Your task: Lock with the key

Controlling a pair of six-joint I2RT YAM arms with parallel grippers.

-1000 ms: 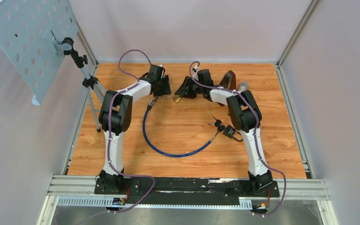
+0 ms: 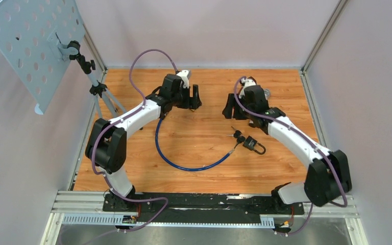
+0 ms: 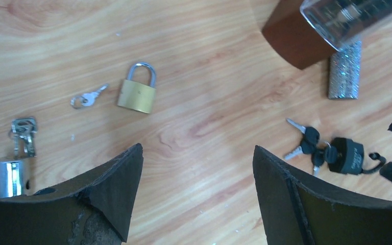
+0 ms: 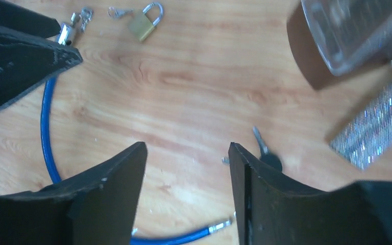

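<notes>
A small brass padlock (image 3: 136, 95) lies flat on the wood, its shackle pointing away; whether it is locked cannot be told. Just left of it, apart from it, rests a small silver key (image 3: 91, 97) with a ring. In the right wrist view the padlock (image 4: 141, 26) and key (image 4: 119, 12) are near the top edge. My left gripper hovers open above bare table and mostly covers the padlock in the top view. Farther right, my right gripper is held above the table with its fingers apart and nothing between them.
A blue cable lock (image 2: 186, 168) curves across the middle. At its right end are black-headed keys (image 2: 238, 136) and a black padlock (image 2: 250, 143). A brown object (image 3: 283, 33) and a silver textured cylinder (image 3: 344, 76) stand behind. The table's front is clear.
My right gripper has pulled away from the padlock toward the right and front, its arm swinging outward. The left gripper has moved slightly right and opened; padlock and key stay on the table.
</notes>
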